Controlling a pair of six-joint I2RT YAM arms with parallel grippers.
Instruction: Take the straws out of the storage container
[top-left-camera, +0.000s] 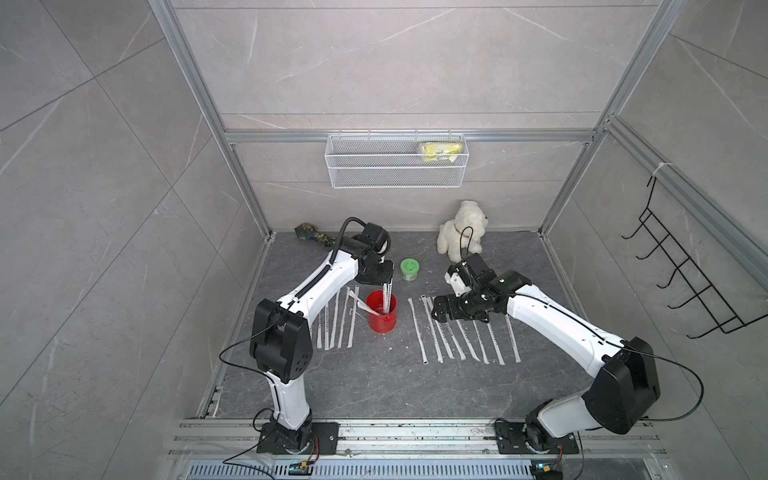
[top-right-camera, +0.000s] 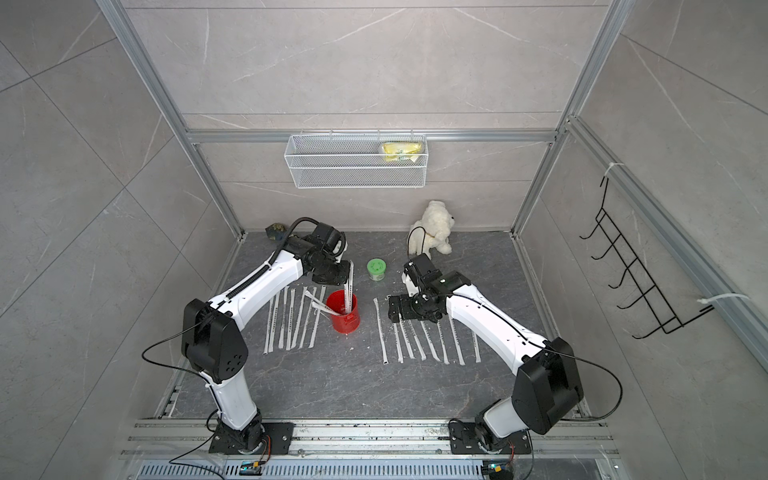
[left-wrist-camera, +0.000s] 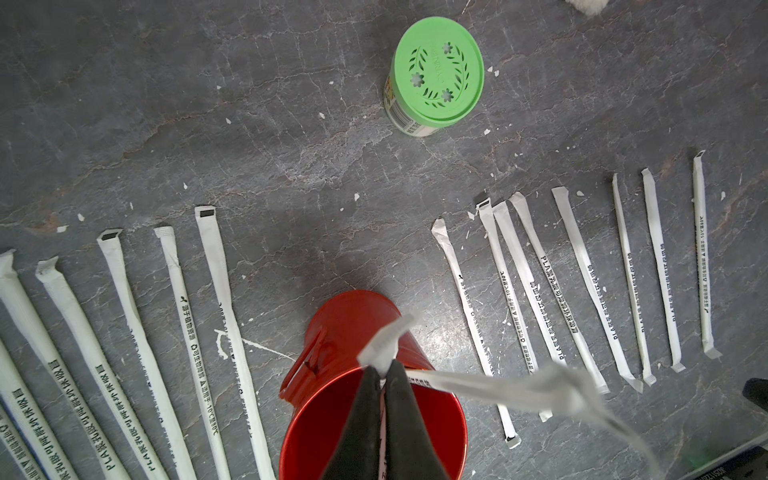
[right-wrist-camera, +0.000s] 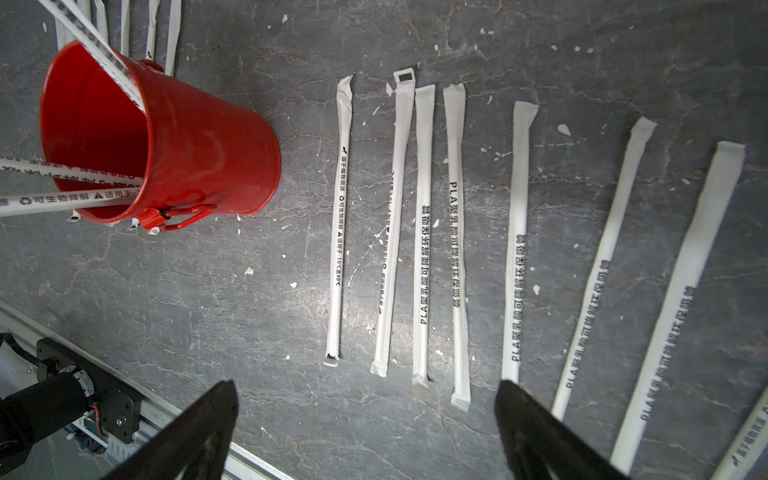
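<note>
The red bucket (top-left-camera: 382, 318) holds white wrapped straws (right-wrist-camera: 96, 56), some leaning out over its rim. My left gripper is over the bucket, shut with an upright straw at its fingertips (left-wrist-camera: 364, 432), apparently pinched there. Another straw (left-wrist-camera: 512, 390) leans out to the right, blurred in the left wrist view. More straws lie in rows on the grey surface either side of the bucket. My right gripper stands open above the right-hand row, nothing between its fingers.
A green-lidded jar (top-left-camera: 409, 267) sits behind the bucket. A white plush bear (top-left-camera: 462, 232) and a camouflage item (top-left-camera: 312, 236) are at the back. A wire basket (top-left-camera: 376, 160) and black hook rack (top-left-camera: 680, 272) hang on the walls. The front surface is clear.
</note>
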